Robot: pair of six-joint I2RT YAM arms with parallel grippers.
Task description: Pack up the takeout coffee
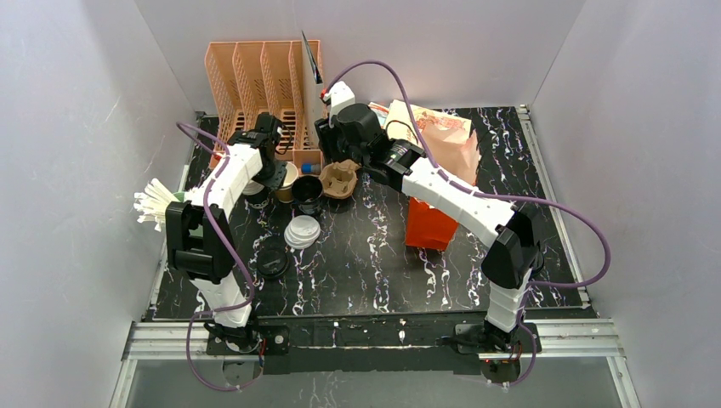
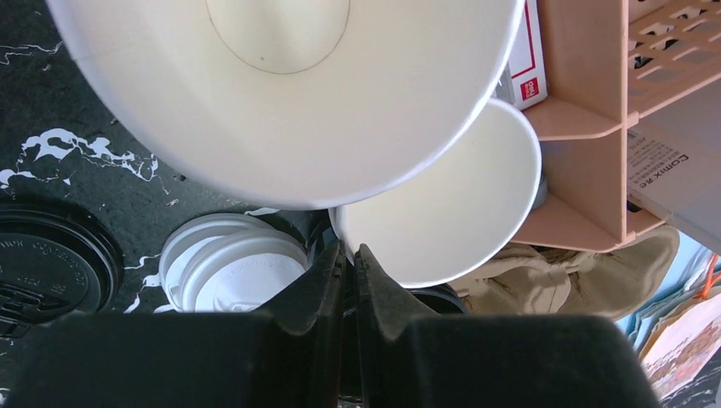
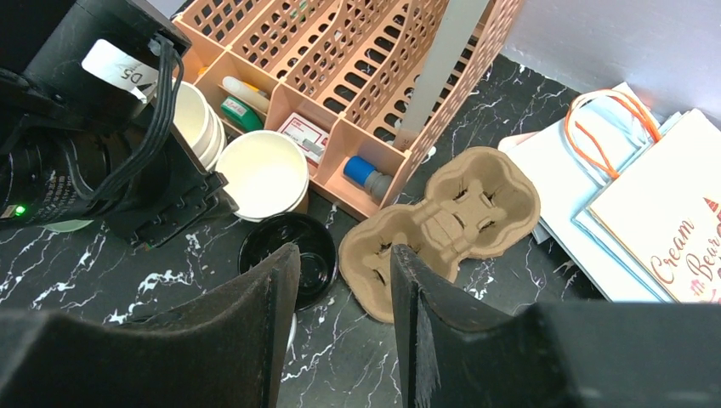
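My left gripper is over the paper cups at the rim of a white cup (image 2: pixel 434 195), beside a larger white cup (image 2: pixel 281 127); its fingertips look close together, and whether anything is between them is unclear. My right gripper, fingers apart and empty, hangs above the cardboard cup carrier (image 3: pixel 446 221) and a black cup (image 3: pixel 289 238). White lids (image 1: pixel 302 231) and black lids (image 1: pixel 272 261) lie on the table. A red-orange paper bag (image 1: pixel 429 223) stands at the right, partly under the right arm.
A pink divided organizer (image 1: pixel 255 76) stands at the back. Stirrers (image 1: pixel 157 200) sit at the far left. Flat paper bags (image 3: pixel 663 212) lie right of the carrier. The front middle of the table is clear.
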